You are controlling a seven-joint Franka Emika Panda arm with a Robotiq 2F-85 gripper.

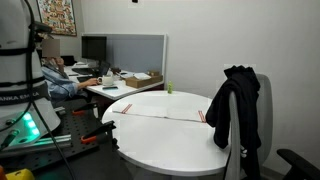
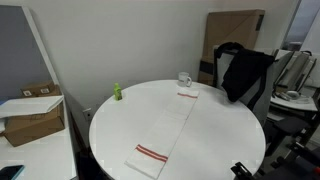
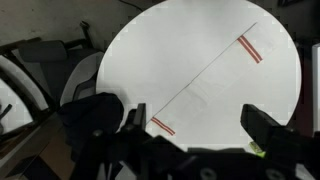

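Note:
My gripper hangs above the round white table; in the wrist view its two dark fingers stand wide apart, with nothing between them. In exterior view 1 the gripper is at the picture's top edge. A white towel with red stripes at both ends lies flat across the table. On the tabletop, a small green object stands near the far edge in exterior view 2. A white mug shows at the table's edge in that view.
A black jacket hangs over a grey chair beside the table. Cardboard boxes sit on a side desk, and a monitor stands farther back. Much of the tabletop around the towel is bare.

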